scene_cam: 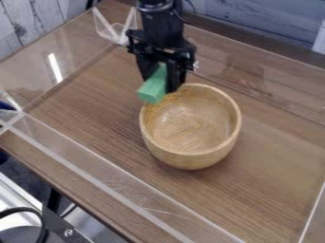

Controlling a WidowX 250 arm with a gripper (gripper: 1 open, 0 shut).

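Note:
My black gripper [159, 65] reaches down from the top centre, shut on a green object [152, 87], which hangs tilted at the upper-left rim of a round tan wooden bowl [191, 128]. The bowl looks empty. The fingertips are partly hidden behind the object and hard to make out.
The wooden tabletop [76, 114] is mostly clear. Clear plastic edging runs along the left, and a small clear plastic bracket [112, 28] stands at the back left. A pale panelled wall lies behind. A black cable is at the bottom left.

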